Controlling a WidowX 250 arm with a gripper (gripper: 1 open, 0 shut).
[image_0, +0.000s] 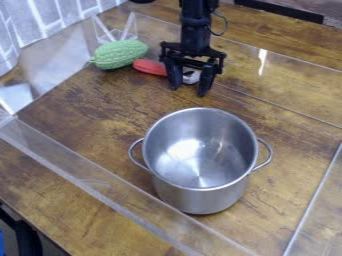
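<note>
The black gripper (190, 72) reaches down from the top centre, its fingers around a small red item with a pale, silvery part (154, 68) lying on the wooden board. Whether it is shut on that item cannot be made out. A green bumpy gourd (119, 54) lies to its left. A large steel pot (201, 160) with two handles stands empty in the front centre.
Clear plastic walls border the wooden surface (94, 140) at the left, front and right. The board is bare left of the pot and to the right of the gripper.
</note>
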